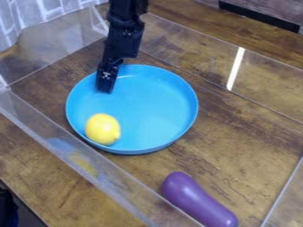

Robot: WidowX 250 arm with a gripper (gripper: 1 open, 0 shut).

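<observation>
A black robot arm reaches down from the top of the camera view, its gripper (104,78) low at the upper left rim of a blue round tray (148,111). The fingers look open; the frame is too small to show clearly whether anything is between them. A yellow egg-shaped object (103,129) rests in the lower left of the tray.
A purple eggplant-like object (197,199) lies at the bottom right on the wooden table (243,124). Clear panels border the table at the left and bottom. The table right of the tray is clear.
</observation>
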